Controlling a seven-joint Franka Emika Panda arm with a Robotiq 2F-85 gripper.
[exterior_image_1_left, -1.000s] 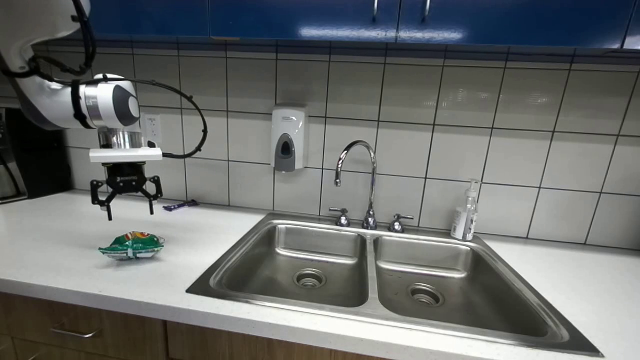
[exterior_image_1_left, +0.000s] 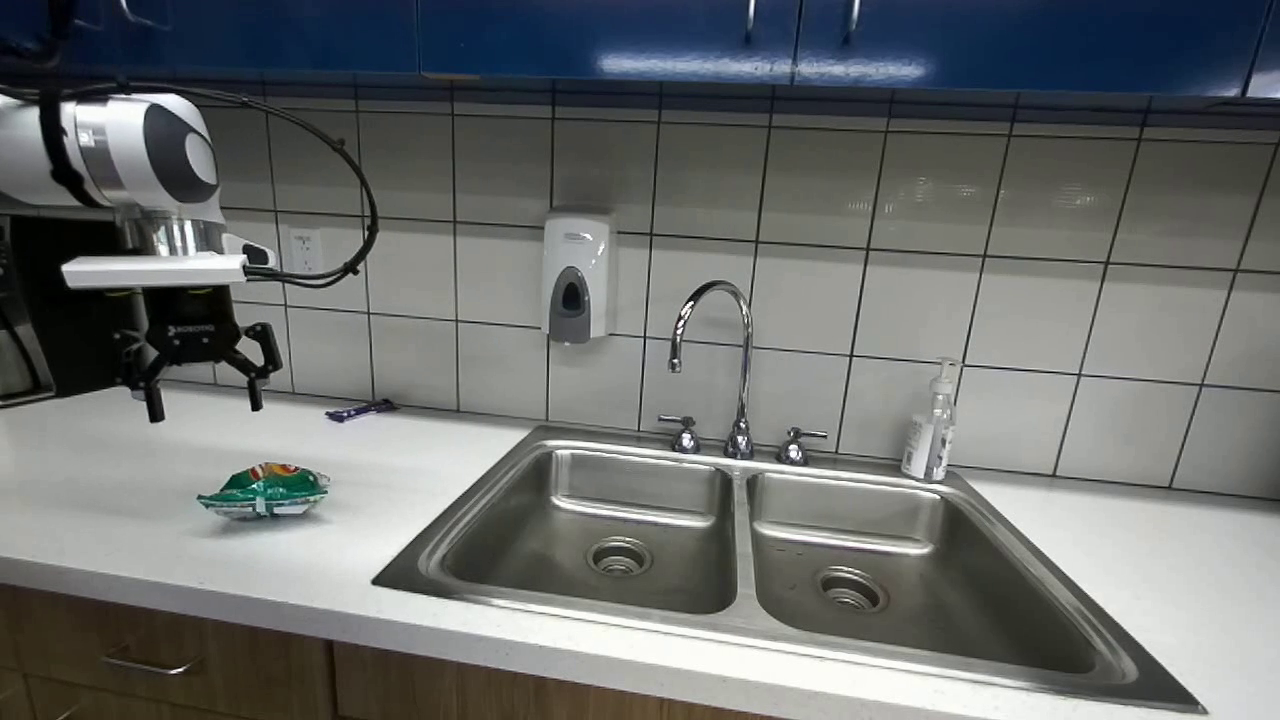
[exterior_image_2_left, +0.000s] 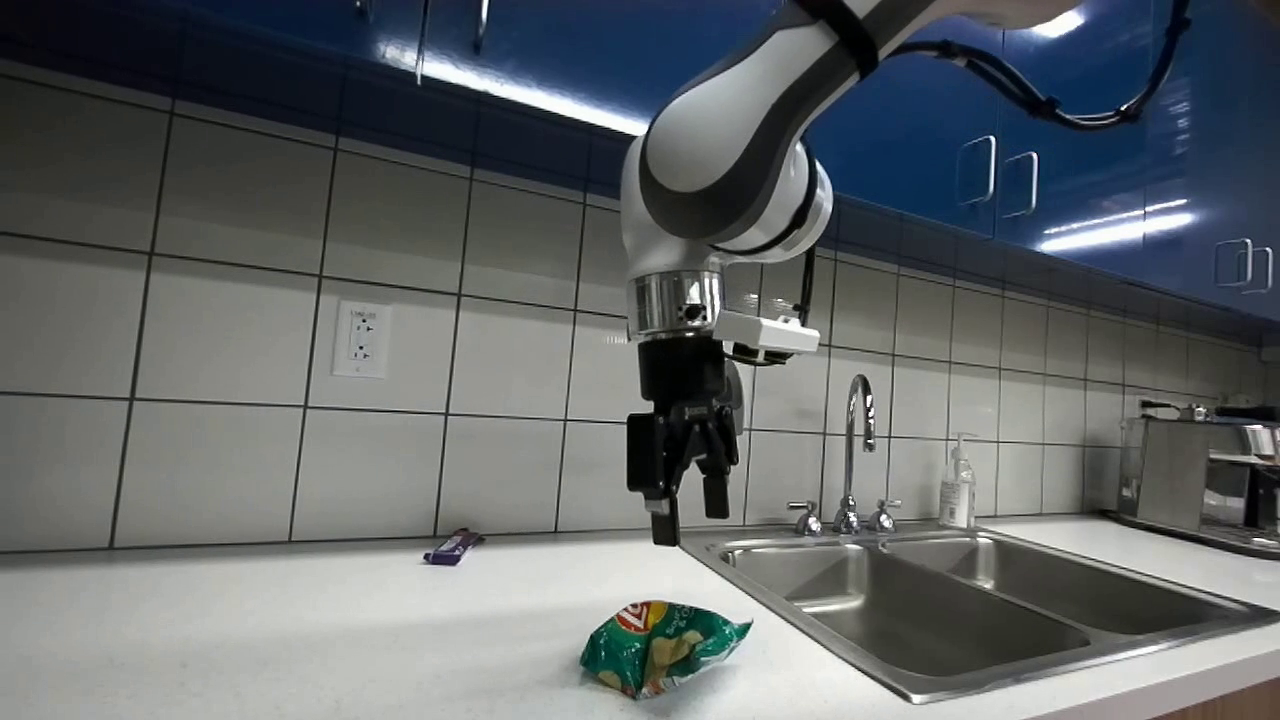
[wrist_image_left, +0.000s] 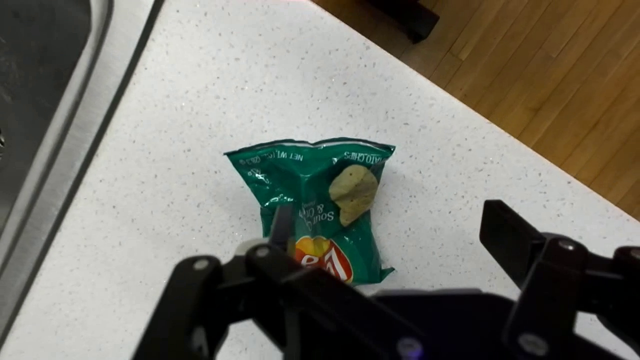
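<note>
A green chip bag (exterior_image_1_left: 266, 491) lies on the white counter, left of the sink. In exterior view 2 the same bag (exterior_image_2_left: 660, 649) rests near the sink's left edge, lower than my gripper (exterior_image_2_left: 692, 514) and apart from it. My gripper (exterior_image_1_left: 205, 403) hangs in the air above the counter, fingers spread, with nothing between them. From the wrist, the bag (wrist_image_left: 318, 204) lies beneath the open gripper, nearer to the left finger, which hides part of its lower left.
A steel double sink (exterior_image_1_left: 741, 564) with a faucet (exterior_image_1_left: 744, 360) fills the middle of the counter. A small purple wrapper (exterior_image_1_left: 361, 410) lies by the tiled wall. A soap bottle (exterior_image_1_left: 931, 432) stands behind the right basin. The counter left of the bag is clear.
My arm and gripper have moved left and somewhat higher in exterior view 1. The bag has stayed in place, and the gripper is still open.
</note>
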